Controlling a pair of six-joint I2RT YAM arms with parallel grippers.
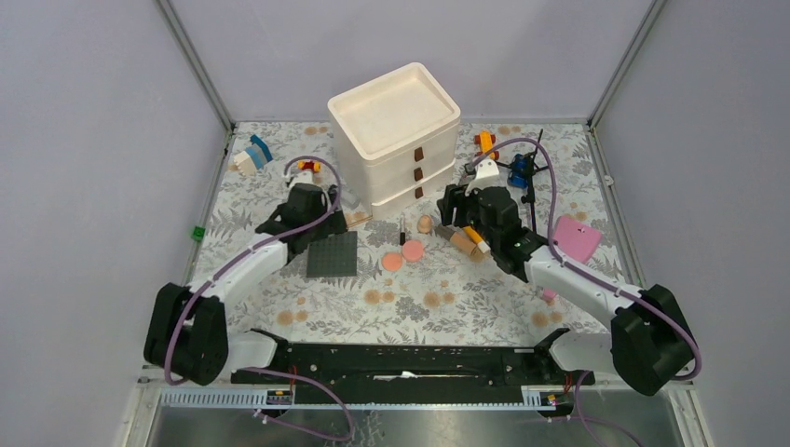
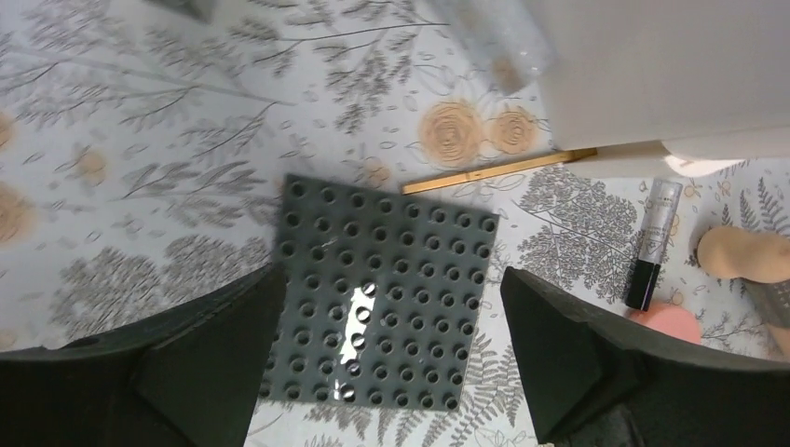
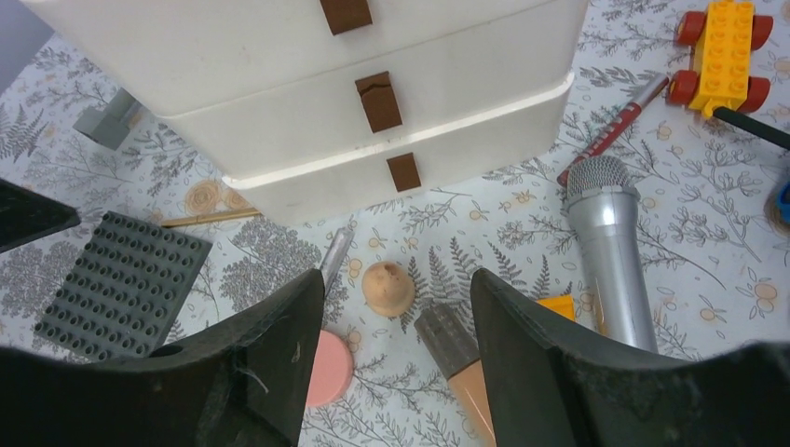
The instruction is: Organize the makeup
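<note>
The white drawer unit (image 1: 382,130) stands at the back. My left gripper hangs open and empty above the table by the dark studded plate (image 2: 373,242). My right gripper stands open in front of the drawers, above pink discs (image 3: 328,368), a round beige item (image 3: 388,287) and a grey-and-tan tube (image 3: 452,354). A thin clear tube with black end (image 2: 652,242), a thin stick (image 2: 466,174) and a clear cylinder (image 2: 498,51) lie near the unit's base. A red slim tube (image 3: 610,130) lies right of the drawers.
A microphone-like silver item (image 3: 604,251), a yellow toy vehicle (image 3: 722,51) and a blue item with black rods (image 1: 519,170) are at the right, with a pink object (image 1: 578,237). Small toys lie at the back left. The front of the table is clear.
</note>
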